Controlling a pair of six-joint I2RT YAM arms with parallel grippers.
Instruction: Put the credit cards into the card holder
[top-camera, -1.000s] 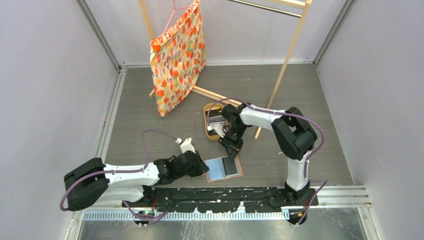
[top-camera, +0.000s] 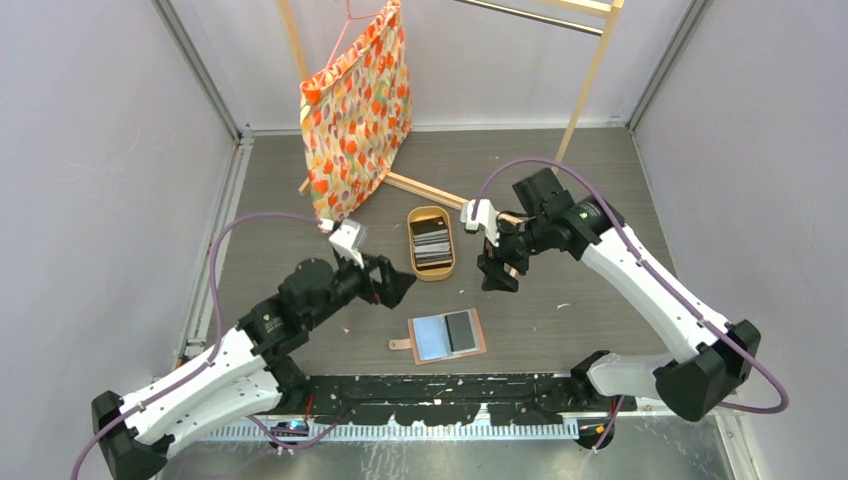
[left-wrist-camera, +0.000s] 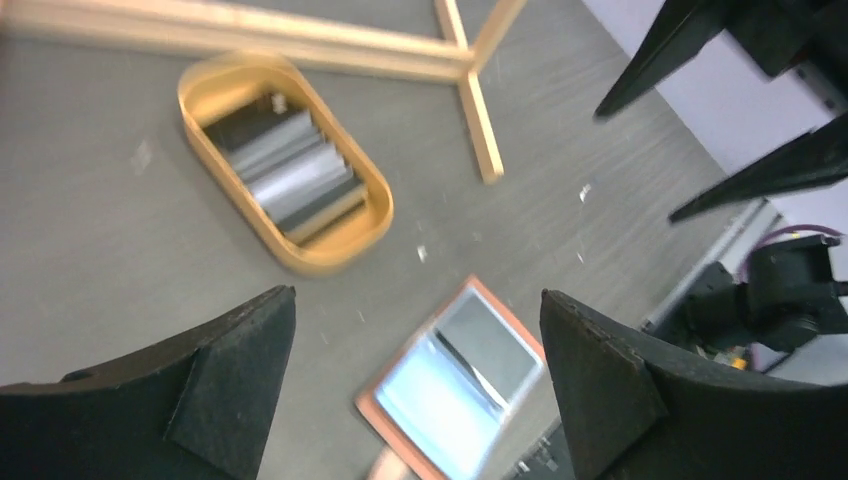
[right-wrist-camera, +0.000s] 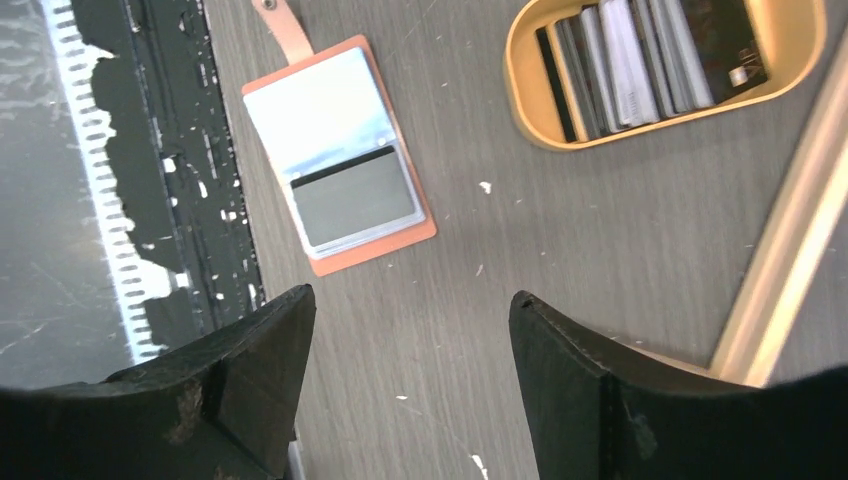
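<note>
An open card holder (top-camera: 431, 338) with a tan backing, a pale blue left side and a dark right side lies near the table's front edge. Behind it, an oval tan box (top-camera: 448, 260) holds several cards in a row (right-wrist-camera: 625, 65). My left gripper (top-camera: 390, 282) hangs open left of the box, above and behind the holder, with nothing between its fingers. My right gripper (top-camera: 497, 272) is open right of the box, also raised and empty; its wrist view looks down on both holder and box.
An orange floral bag (top-camera: 355, 120) hangs at the back left on a wooden frame (top-camera: 580, 85), whose base bars lie behind the box. Grey tabletop (top-camera: 270, 220) is clear at the left and around the holder.
Both arms have lifted away from the card holder and spread apart, the left toward the back, the right back and to the right. The holder and box are now uncovered.
</note>
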